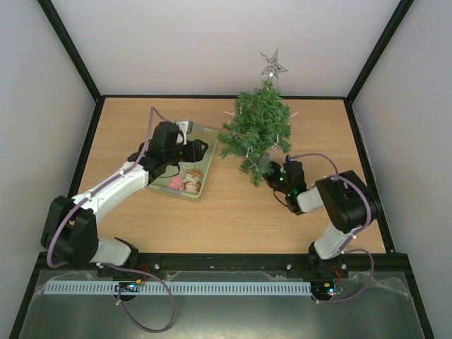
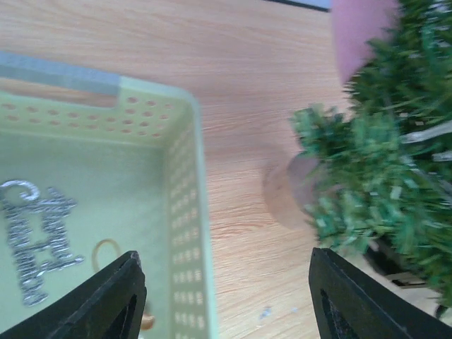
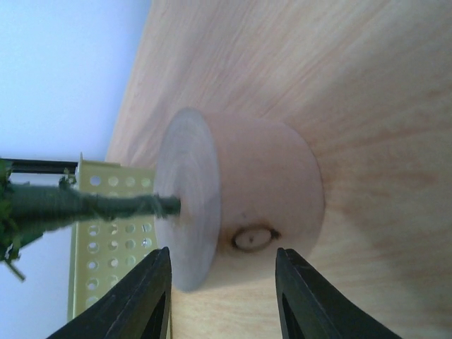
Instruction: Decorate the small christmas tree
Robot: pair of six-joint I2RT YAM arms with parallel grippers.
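Observation:
The small christmas tree (image 1: 256,123), topped by a silver star (image 1: 275,66), stands right of centre. In the right wrist view its round wooden base (image 3: 261,176) and wrapped trunk (image 3: 106,206) show, with my right gripper low beside the base, fingers apart, nothing seen between them. My left gripper is open over the right side of the green bin (image 2: 95,169), beside the tree's branches (image 2: 381,176). In the bin lie silver glittery ornaments (image 2: 39,240), a pink figure (image 1: 176,183) and a brown figure (image 1: 192,181).
The wooden table (image 1: 120,219) is clear along its front and right side. Dark frame edges and walls bound it at the back and sides.

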